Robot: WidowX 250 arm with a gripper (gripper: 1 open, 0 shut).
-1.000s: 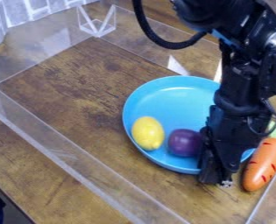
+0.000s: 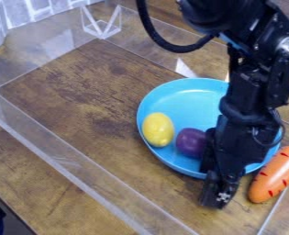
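The black gripper (image 2: 220, 184) reaches down at the right, over the front-right rim of a round blue bowl (image 2: 177, 92), its fingertips low near the wooden surface. A yellow oval object (image 2: 158, 128) lies in the bowl's left part. Beside it a purple round object (image 2: 191, 141) is partly covered by the gripper. An orange toy carrot (image 2: 276, 173) lies outside the bowl at the right. Whether anything is between the fingers is hidden.
A clear plastic barrier (image 2: 61, 151) runs along the left, with bare wooden table (image 2: 79, 92) inside it. The far left of the bowl's surroundings is free.
The gripper has shifted slightly down and left, covering more of the purple object. The carrot looks about in the same place.
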